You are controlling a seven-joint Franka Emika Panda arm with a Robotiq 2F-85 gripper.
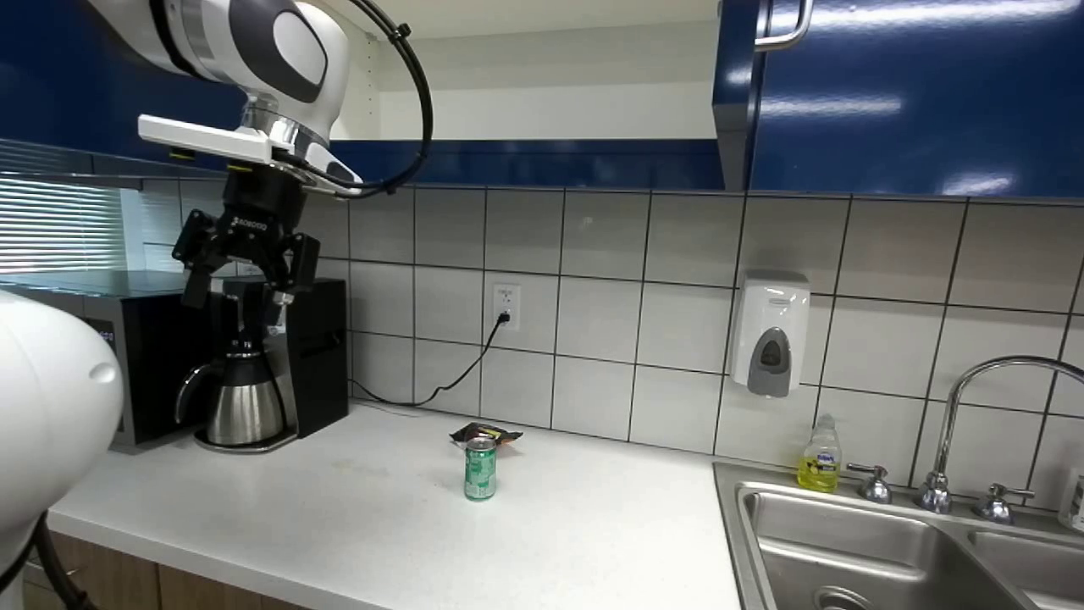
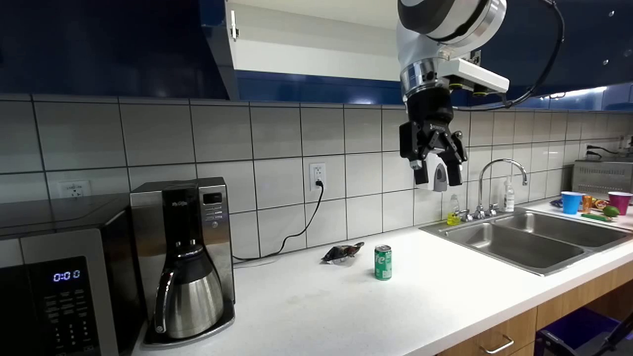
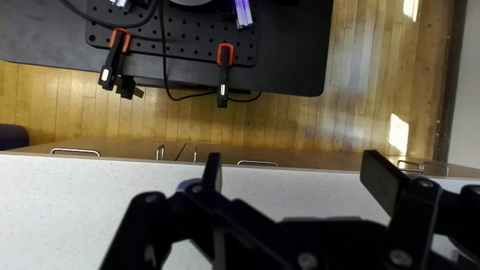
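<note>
My gripper point(image 1: 242, 295) hangs high above the counter, its fingers open and nothing between them. A green can point(image 1: 480, 469) stands upright on the white counter, well below the gripper and apart from it. Just behind the can lies a dark crumpled wrapper point(image 2: 342, 252). In the wrist view both fingers of the gripper are spread wide over the counter's front edge; neither can nor wrapper appears there.
A coffee maker point(image 2: 222, 249) with a steel carafe point(image 2: 193, 296) and a microwave point(image 2: 71, 285) occupy the left. To the right is a sink point(image 1: 854, 529), with a yellow soap bottle point(image 1: 820, 459) behind it. Bare counter point(image 1: 600, 529) lies between.
</note>
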